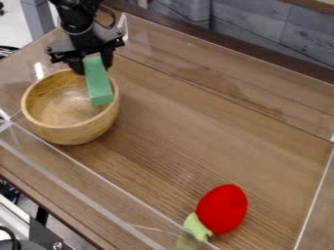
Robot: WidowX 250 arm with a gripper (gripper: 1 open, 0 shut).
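Observation:
My gripper [89, 55] is at the upper left, shut on a green block [97, 84] that it holds upright over the wooden bowl [55, 125]. The block's lower part appears within the bowl's outline, near its right rim; whether it touches the bowl cannot be told.
A red object with a pale green tip [222, 210], like a toy vegetable, lies at the lower right. The middle and right of the wooden table [229, 98] are otherwise clear. The table's edge runs along the lower left.

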